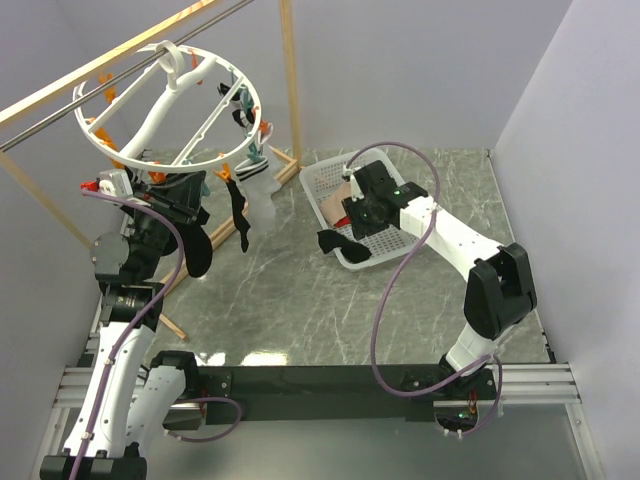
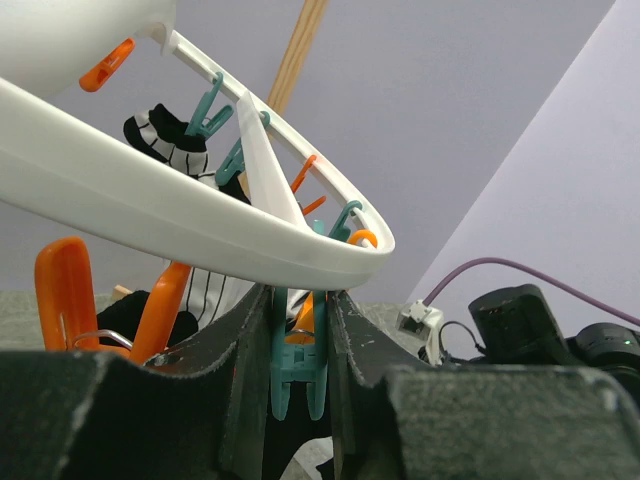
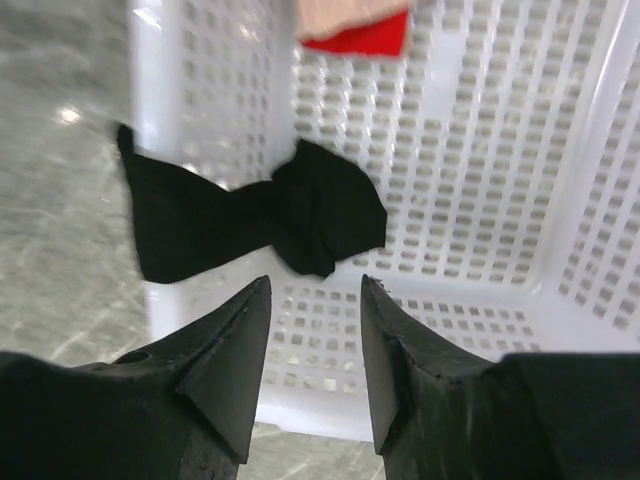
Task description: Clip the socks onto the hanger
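The round white hanger [image 1: 190, 160] hangs at upper left with orange and teal clips round its rim. Several socks dangle from it, one of them a striped sock [image 2: 170, 140]. My left gripper is shut on a teal clip [image 2: 299, 375] under the hanger's rim. Behind that clip, something black hangs below the fingers. Over the basket, my right gripper stands open with nothing between its fingers. Just beyond its fingertips a black sock [image 3: 240, 215] lies partly in the basket and partly over its side wall.
The white perforated basket [image 1: 385, 250] sits on the grey floor and holds a beige sock [image 3: 345, 15] and something red [image 3: 365, 40]. A wooden post [image 1: 290, 80] stands behind the hanger. Bare floor [image 1: 320, 310] lies between the arms.
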